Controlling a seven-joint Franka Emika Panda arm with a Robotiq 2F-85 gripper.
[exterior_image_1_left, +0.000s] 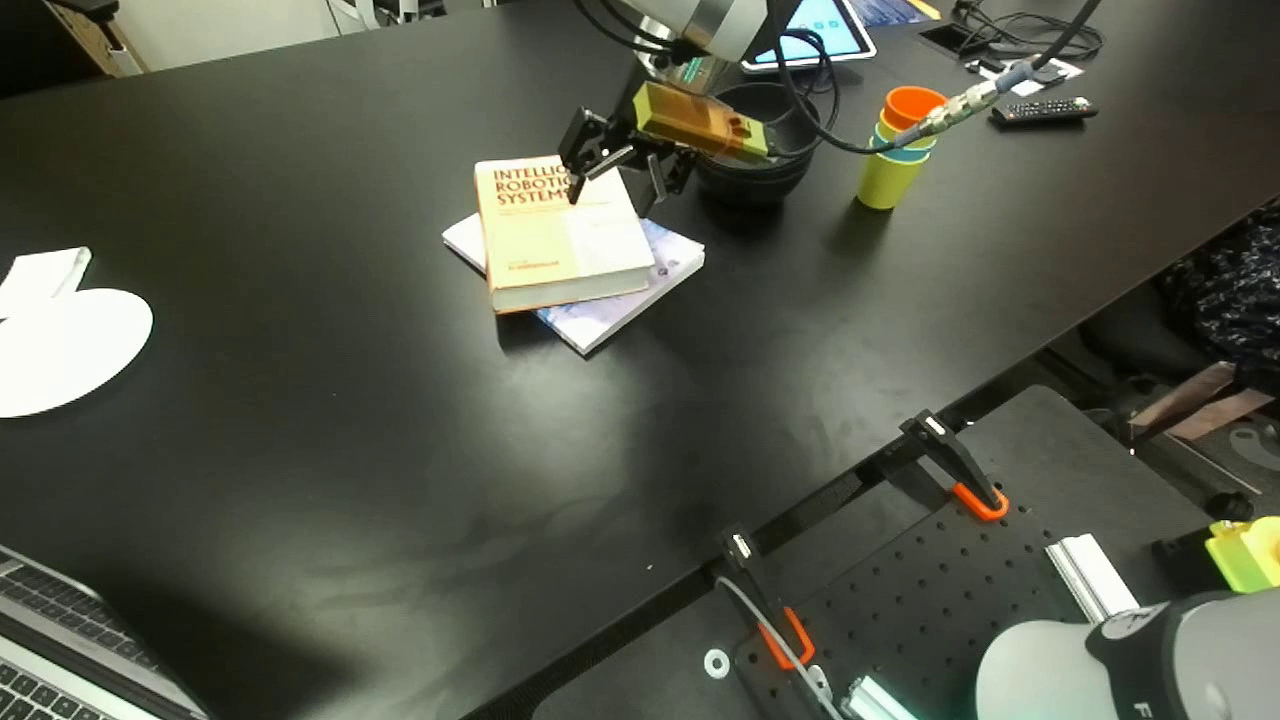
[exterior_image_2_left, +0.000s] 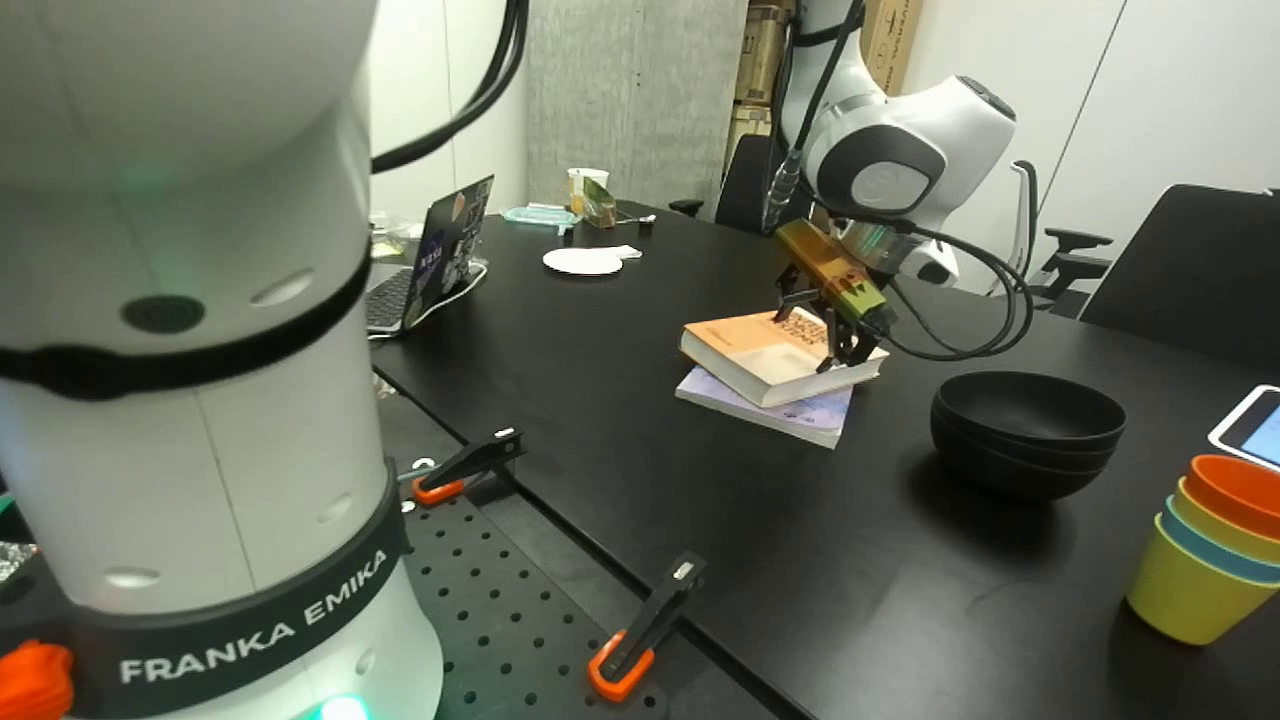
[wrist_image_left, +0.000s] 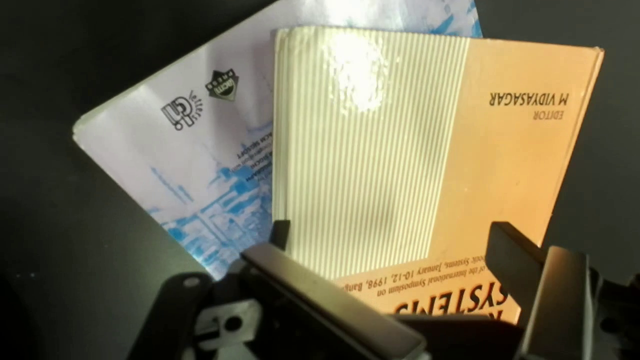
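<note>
An orange and cream hardback book (exterior_image_1_left: 564, 234) lies flat, turned at an angle, on top of a white and blue book (exterior_image_1_left: 618, 306). In the wrist view the upper book (wrist_image_left: 366, 150) fills the middle, and the lower book (wrist_image_left: 198, 150) shows out to its left. My gripper (exterior_image_1_left: 612, 204) is open at the far side of the pair, near the printed title. Its fingers (wrist_image_left: 513, 261) stand wide apart in front of the cover, with nothing held between them. Whether a fingertip touches the book cannot be told.
Nested black bowls (exterior_image_2_left: 1026, 432) stand close beside the books. Stacked coloured cups (exterior_image_1_left: 900, 150) are past them, with a tablet (exterior_image_1_left: 822, 30) behind. A white plate (exterior_image_1_left: 72, 348) and a laptop (exterior_image_1_left: 78, 636) are at the left. The table front is clear.
</note>
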